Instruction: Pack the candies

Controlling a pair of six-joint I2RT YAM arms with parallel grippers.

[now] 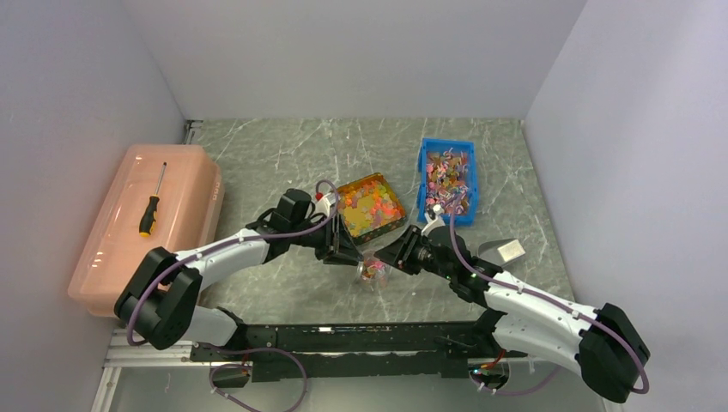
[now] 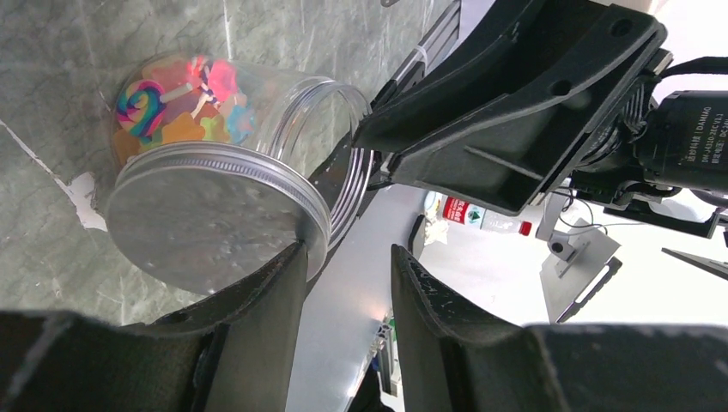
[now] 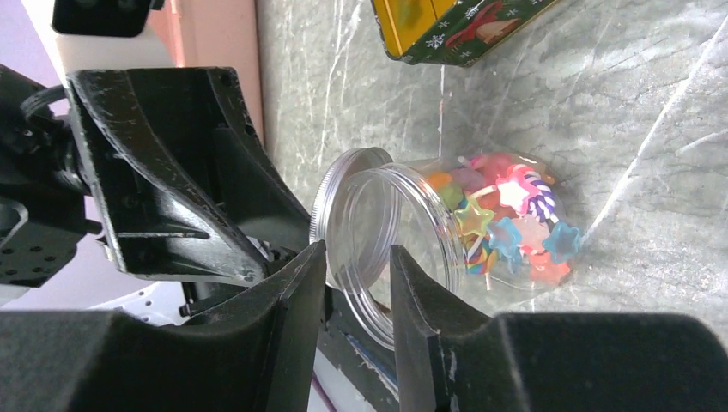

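A clear jar (image 1: 373, 269) holding mixed candies (image 2: 185, 112) sits low between my two grippers. Its round mouth is uncovered. In the left wrist view the silver lid (image 2: 215, 223) is turned on edge beside the mouth, with my left gripper shut on its edge. From the right, the lid (image 3: 356, 163) shows just left of the glass rim. My right gripper is at the jar's mouth, the rim passing between its parted fingers. Whether they press on the glass cannot be made out. The left gripper's fingertips are partly hidden in the right wrist view.
Behind the jar stands a square tin (image 1: 371, 236) of gummy candies, and farther right a blue basket (image 1: 421, 184) of wrapped candies. A pink box (image 1: 120, 223) with a screwdriver (image 1: 153, 202) on it is at left. The front-left tabletop is bare.
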